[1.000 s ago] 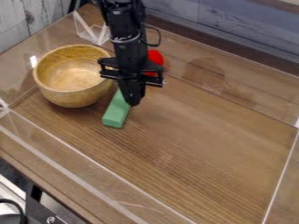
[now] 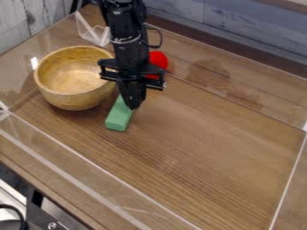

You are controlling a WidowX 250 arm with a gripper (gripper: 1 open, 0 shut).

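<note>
The black gripper (image 2: 129, 90) hangs at the top centre of the camera view, above the upper end of a green block (image 2: 118, 115) that lies on the wooden table. Its fingers are shut, with nothing seen between them, though the tips are small and dark. A tan bowl (image 2: 63, 85) sits just left of the gripper and block. A red round object (image 2: 157, 63) is partly hidden behind the arm.
The wooden table (image 2: 210, 153) is clear to the right and front. A wall (image 2: 246, 22) borders the back. Black cable shows at the lower left corner.
</note>
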